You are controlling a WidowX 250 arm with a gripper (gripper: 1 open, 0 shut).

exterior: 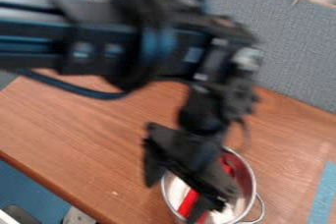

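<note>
A metal pot [243, 204] with a handle on its right sits on the wooden table [66, 120] at the bottom right. Red objects [191, 202] lie inside it, partly hidden by my blurred dark gripper [184, 174], which is over the pot's left part. The gripper is open; whether anything is between the fingers is not visible.
A blue strip [324, 191] lies on the table at the right. A grey padded wall [296, 51] runs along the back. The table's left part is clear, and its near edge runs along the lower left.
</note>
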